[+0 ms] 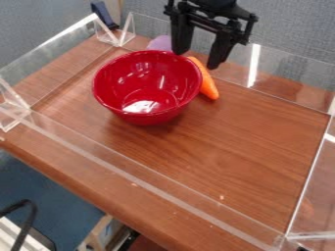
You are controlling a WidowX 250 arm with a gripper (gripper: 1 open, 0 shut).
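Observation:
A black gripper [199, 49] hangs at the top centre above the back of the table, its two fingers spread apart with nothing visible between them. Just below and in front of it is an empty red bowl [144, 92], upright on the wooden surface. An orange carrot [209, 84] lies along the bowl's right side, partly behind it. A purple round object [161, 43] sits behind the bowl, left of the gripper, partly hidden.
Clear plastic walls [157, 169] border the wooden table [236, 167] on the sides, front and back. The right and front parts of the surface are free. A dark object [102, 14] stands beyond the back-left corner.

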